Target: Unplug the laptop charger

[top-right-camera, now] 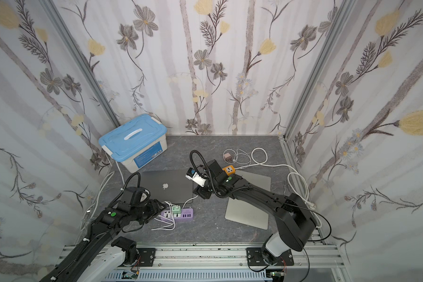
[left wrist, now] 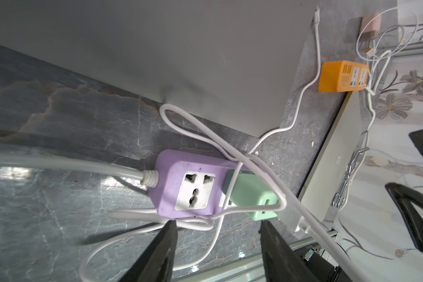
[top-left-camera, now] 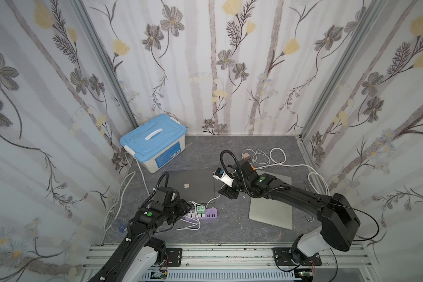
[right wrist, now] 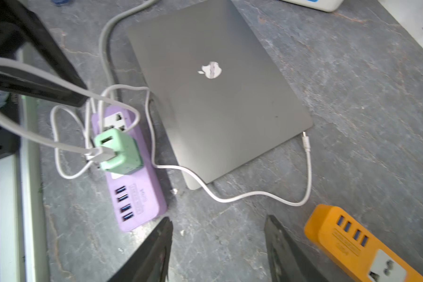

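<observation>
A dark grey laptop (right wrist: 225, 98) lies closed; a white cable's tip (right wrist: 306, 142) is by its corner. On the purple power strip (right wrist: 145, 197), a green charger (right wrist: 124, 157) is plugged in, with white cables draped over it. My left gripper hangs just above the strip and cables, fingers apart with nothing seen between them. My right gripper is open above bare table, near the dark laptop and cable.
An orange power strip (right wrist: 333, 230) lies to the right. A silver laptop (top-left-camera: 268, 211) lies under my right arm. A blue-lidded box (top-left-camera: 152, 134) stands at back left, coiled cables at back right.
</observation>
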